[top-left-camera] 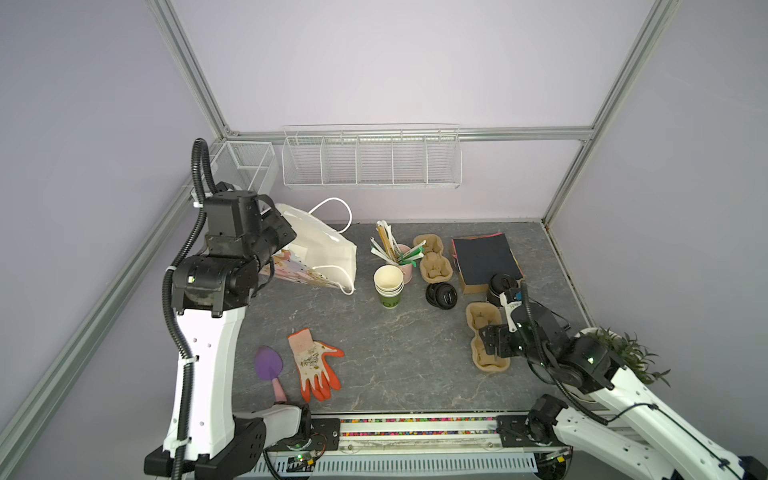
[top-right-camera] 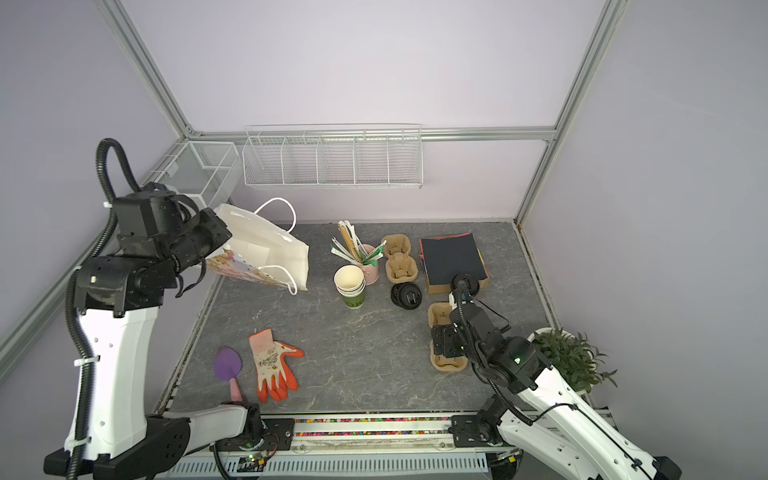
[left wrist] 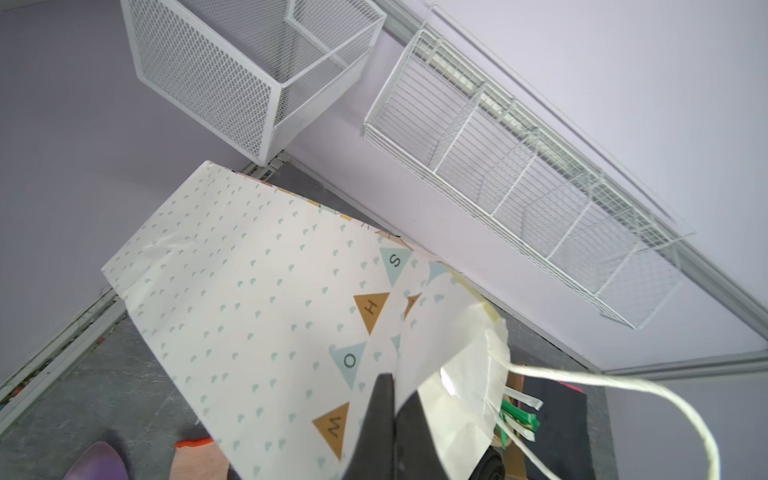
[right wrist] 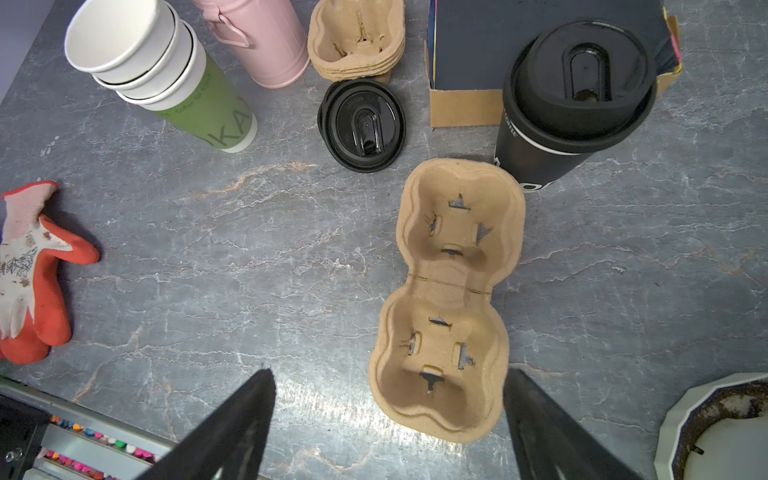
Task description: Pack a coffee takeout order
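Observation:
A white paper bag (top-left-camera: 324,248) with rope handles is held up in the air at the back left by my left gripper, which is shut on the paper. My open right gripper is over an empty two-cup carrier (right wrist: 444,232), nothing between its fingers. Behind that stands a black lidded cup (right wrist: 536,160). Stacked paper cups (right wrist: 204,112), black lids (right wrist: 360,112), a pink holder of straws and stirrers (right wrist: 264,48) and spare carriers (right wrist: 356,24) stand towards the back.
A dark-topped box (top-right-camera: 449,260) is back right, a plant (top-right-camera: 568,360) at the right edge. A glove (top-left-camera: 314,364) and purple spatula (top-left-camera: 268,364) lie front left. Wire baskets (top-right-camera: 332,160) hang on the walls. The front middle is clear.

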